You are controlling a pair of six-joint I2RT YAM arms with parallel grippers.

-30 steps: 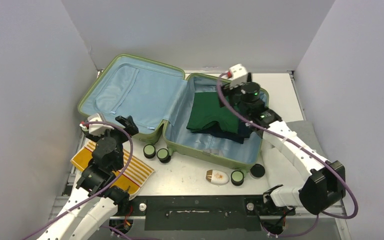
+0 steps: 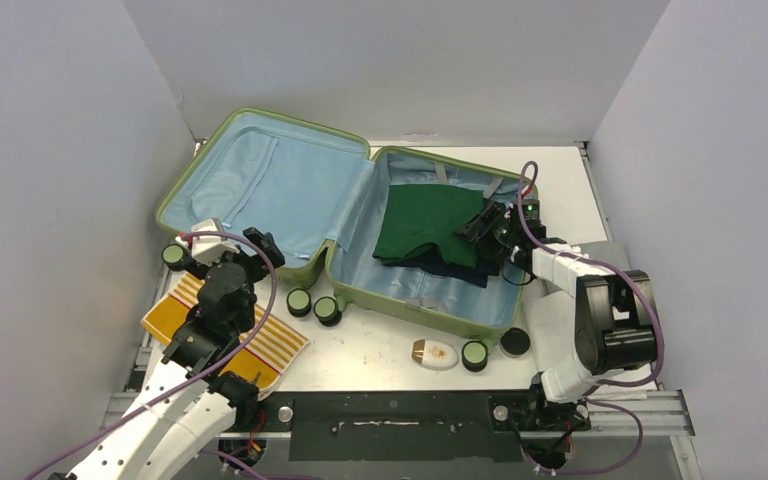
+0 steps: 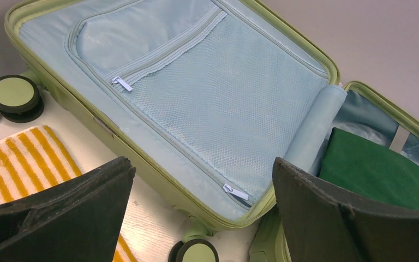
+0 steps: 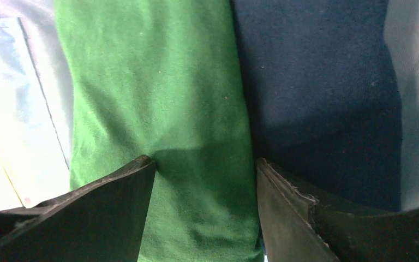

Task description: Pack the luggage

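Observation:
An open green suitcase [image 2: 415, 309] with a light blue lining takes up the middle of the table, its lid [image 2: 280, 180] laid back to the left. Folded green cloth [image 2: 425, 220] lies in the deeper half, over dark navy cloth [image 4: 322, 82]. At the green cloth's right edge is my right gripper, its fingers part open with the cloth's edge running between them; whether they grip it I cannot tell. My left gripper stands open and empty near the lid's front edge. Below it lies a yellow-and-white striped towel [image 2: 280, 338].
A cream bottle [image 2: 434, 354] lies in front of the suitcase, beside a suitcase wheel [image 2: 474, 355]. Pale grey cloth [image 2: 550, 325] rests at the right, under the right arm. Bare table shows between the towel and the bottle.
My right gripper has swung down from above the suitcase to the green cloth's right edge. The left arm has moved slightly right. The cloths look the same.

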